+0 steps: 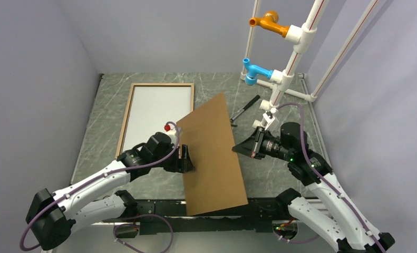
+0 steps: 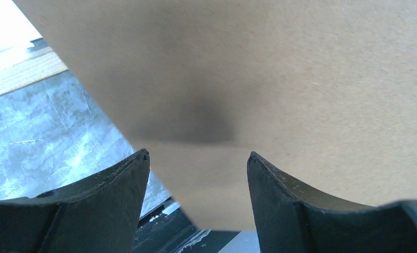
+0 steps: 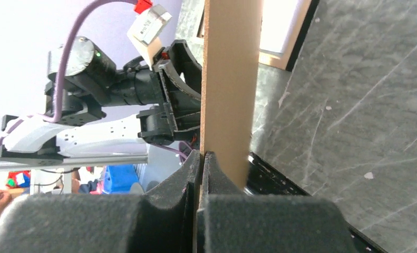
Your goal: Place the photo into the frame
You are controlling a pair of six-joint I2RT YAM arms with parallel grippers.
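Observation:
A large brown board (image 1: 211, 174) hangs tilted over the front of the table, right of the wooden frame (image 1: 127, 110) with its white panel (image 1: 156, 110). My right gripper (image 1: 235, 148) is shut on the board's right edge; in the right wrist view the board (image 3: 230, 79) rises edge-on from its fingertips. My left gripper is part open, its fingers apart over the board's face near the left edge, with nothing visibly held between them.
A hammer (image 1: 245, 108) lies behind the board. White pipes with an orange fitting (image 1: 270, 25) and a blue fitting (image 1: 256, 71) stand at the back right. The table's left side is mostly taken up by the wooden frame with its white panel.

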